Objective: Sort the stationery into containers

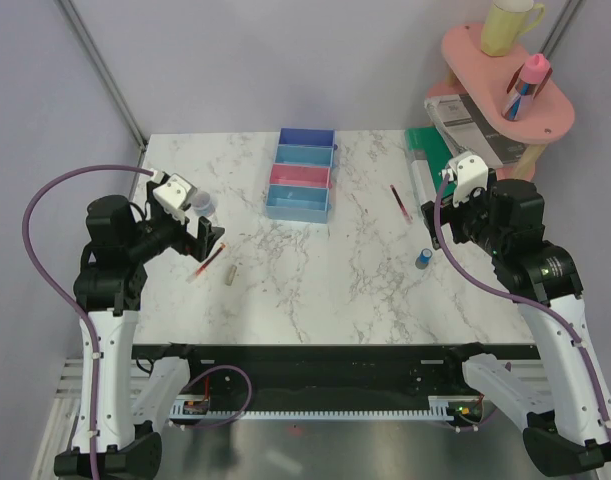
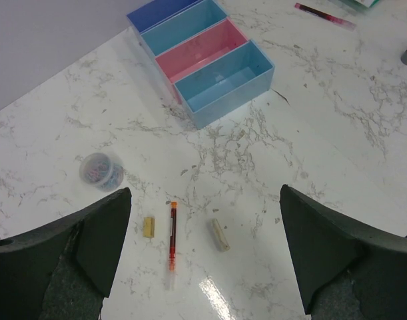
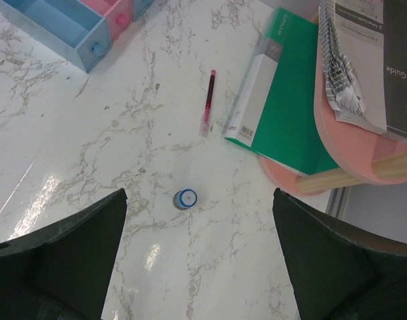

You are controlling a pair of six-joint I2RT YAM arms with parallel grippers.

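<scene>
Both grippers are open and empty above the marble table. Below the left gripper lie a pen with an orange end, a small yellow block and a pale stick-like piece. A clear round container stands behind them. Under the right gripper is a small blue-topped cylinder; farther off lies a dark red pen. At the table's back middle, a row of open bins has a light blue front bin, a pink one, another light blue bin and a dark blue bin.
A green binder lies beside a pink shelf on the right. The shelf carries magazines, a yellow mug and a pink-topped bottle. The table's middle is clear.
</scene>
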